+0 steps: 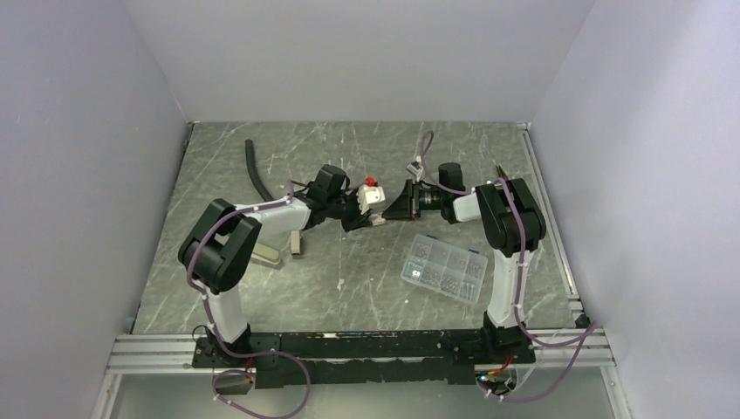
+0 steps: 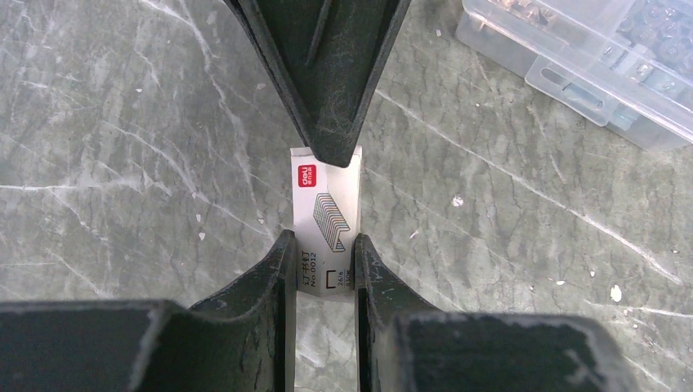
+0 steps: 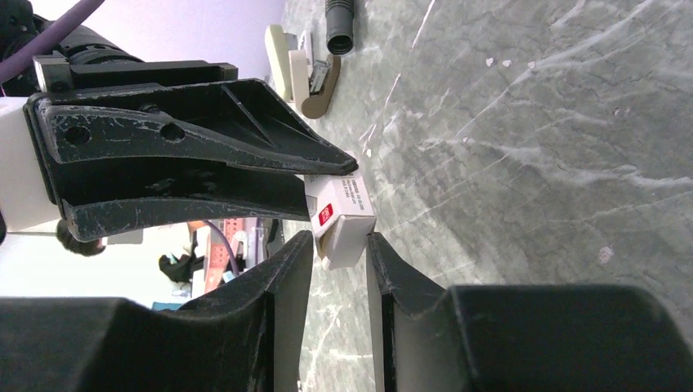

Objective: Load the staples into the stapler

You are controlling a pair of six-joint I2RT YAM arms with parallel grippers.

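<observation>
A small white staple box [image 2: 327,216] with a red logo is held near its lower end, one finger pressed to each side, so my left gripper is shut on it. At the box's other end is my right gripper, its fingers apart around the end of the box. In the right wrist view a little space shows beside the left finger, and the box's end flap looks loose. Cream and brown parts of what looks like the stapler [image 3: 320,88] lie on the table, partly behind the left arm in the top view.
A clear compartment case [image 1: 445,269] with small parts lies front right of the grippers. A dark tube [image 1: 253,166] rests at the back left. The front middle of the table is clear.
</observation>
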